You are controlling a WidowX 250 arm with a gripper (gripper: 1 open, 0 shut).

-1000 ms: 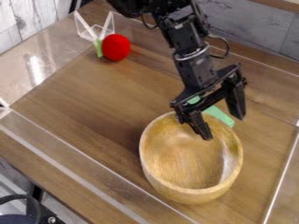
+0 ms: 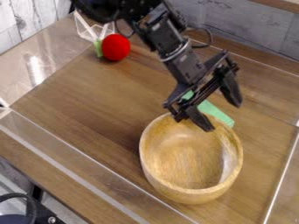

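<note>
The black arm reaches down from the top to its gripper (image 2: 188, 116), which hangs over the back rim of the wooden bowl (image 2: 191, 182). A green object (image 2: 219, 115) lies on the table behind the bowl, partly hidden by the gripper. Whether the fingers are open or shut, or hold anything, is unclear at this size.
A red round object (image 2: 115, 47) sits at the back left beside a white wire item (image 2: 94, 29). The left and middle of the wooden table (image 2: 82, 105) are clear. A wall runs along the back.
The arm has shifted slightly left, with one fingertip still over the bowl's interior. The bowl and other objects look unmoved.
</note>
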